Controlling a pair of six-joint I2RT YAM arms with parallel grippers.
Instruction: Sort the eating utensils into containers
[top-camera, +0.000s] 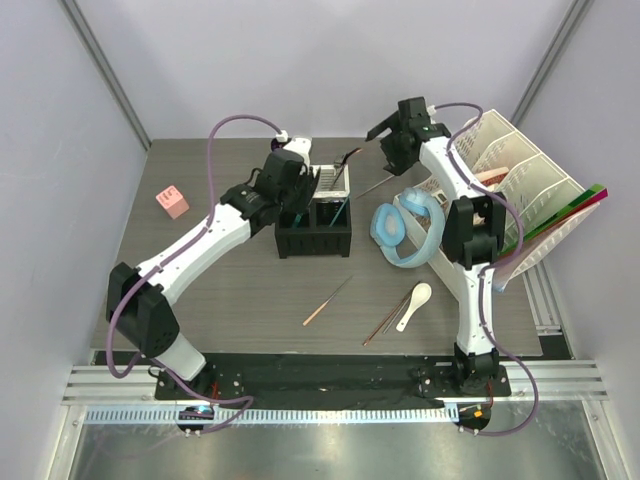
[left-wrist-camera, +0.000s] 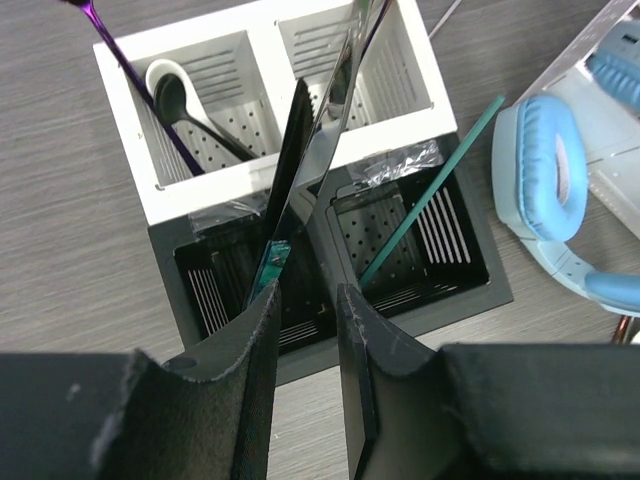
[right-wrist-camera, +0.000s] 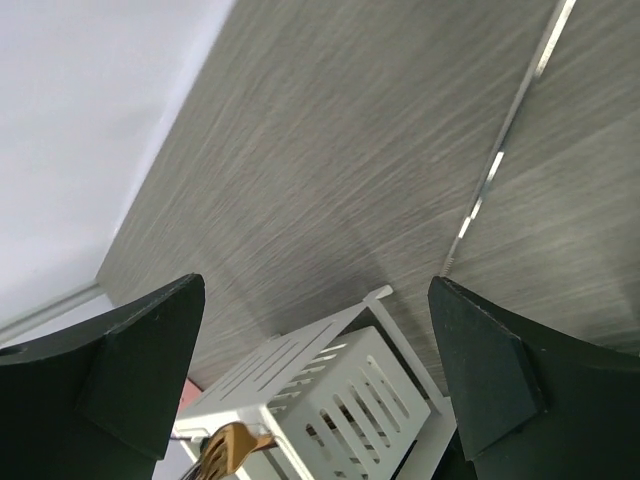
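Note:
A cutlery caddy has white rear compartments (left-wrist-camera: 151, 200) holding spoons and dark utensils, and black front compartments (left-wrist-camera: 410, 318) with a teal chopstick (left-wrist-camera: 430, 190). My left gripper (top-camera: 300, 180) is over the caddy, open with nothing held. My right gripper stands open at the back right, near a thin metal utensil (right-wrist-camera: 505, 135) lying on the table. In the top view a wooden-handled utensil (top-camera: 314, 315), a white spoon (top-camera: 416, 302) and several thin sticks (top-camera: 385, 322) lie at the front.
Blue headphones (top-camera: 390, 230) lie right of the caddy, beside a large white rack (top-camera: 530, 190) with boards. A pink cube (top-camera: 172, 200) sits at left. The left and front middle of the table are mostly clear.

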